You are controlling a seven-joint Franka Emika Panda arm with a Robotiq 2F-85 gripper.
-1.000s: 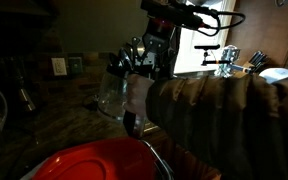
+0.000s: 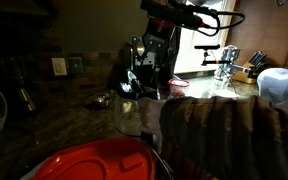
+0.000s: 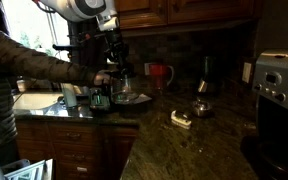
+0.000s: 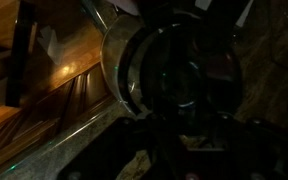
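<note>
My gripper [image 2: 142, 82] points down in the dark middle of exterior view 1, and its fingers stand open. A clear, glass-like container [image 2: 130, 115] is just below it, beside a person's hand at the end of a dark sleeve [image 2: 219, 125]. Exterior view 2 has the gripper [image 3: 119, 58] at the upper left, above the clear container [image 3: 126, 84]. In the wrist view a round, dark-rimmed vessel [image 4: 119, 60] fills the middle beneath the gripper. Darkness hides the fingertips, so whether they touch the vessel cannot be told.
A red pitcher [image 3: 161, 77] stands behind on the counter. A white item [image 3: 181, 118] and a metal pot [image 3: 201, 106] sit on the open counter [image 3: 174, 155]. A red round surface [image 2: 99, 160] fills the near part of exterior view 1. A coffee machine [image 3: 281, 85] is at right.
The person's forearm has shifted lower and to the right in exterior view 1. The clear container has also moved a little right and down. My gripper shows little movement.
</note>
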